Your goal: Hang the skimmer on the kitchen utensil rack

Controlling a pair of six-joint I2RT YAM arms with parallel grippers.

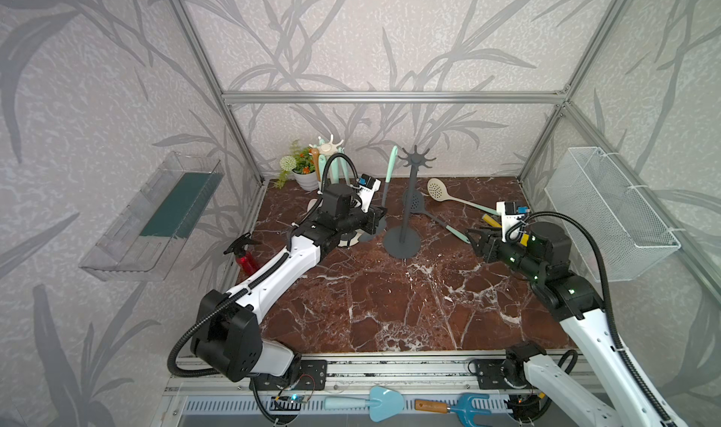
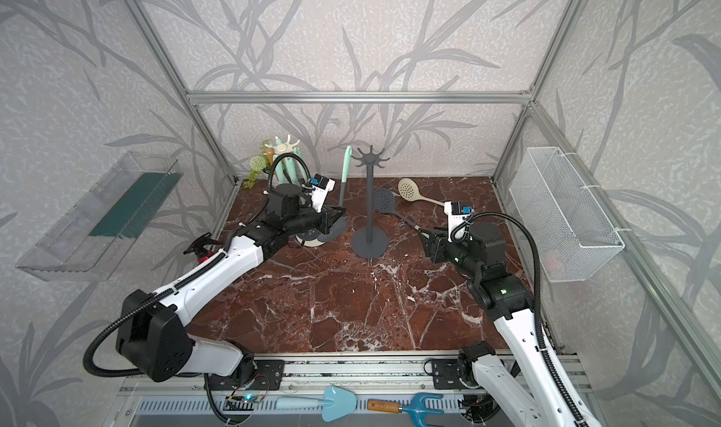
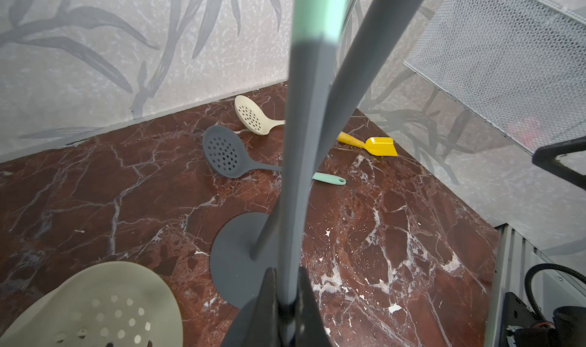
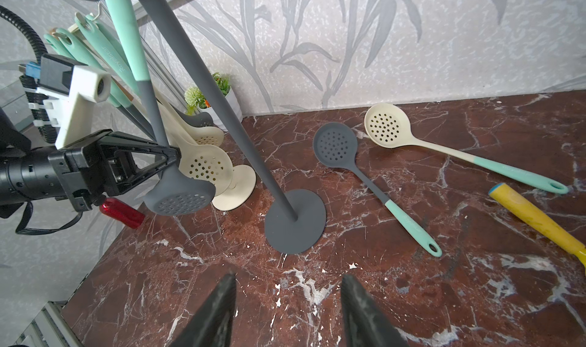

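A grey skimmer with a mint handle point(image 1: 391, 164) hangs bowl-down, tilted slightly, with my left gripper shut on its grey shaft point(image 3: 303, 133) just above the perforated bowl point(image 4: 180, 193). To its right stands the dark grey utensil rack point(image 1: 408, 209), whose hooks point(image 1: 417, 157) are bare. In both top views the handle's upper end is left of those hooks and about level with them. The right wrist view shows it overlapping a hook; contact cannot be told there. My right gripper is empty over the right of the table, its fingers apart.
A second grey skimmer point(image 4: 335, 145) and a cream skimmer point(image 4: 387, 125) lie right of the rack, beside a yellow tool point(image 4: 537, 217). Behind my left arm is a cream rack point(image 1: 329, 147) with hanging utensils. The front table is clear.
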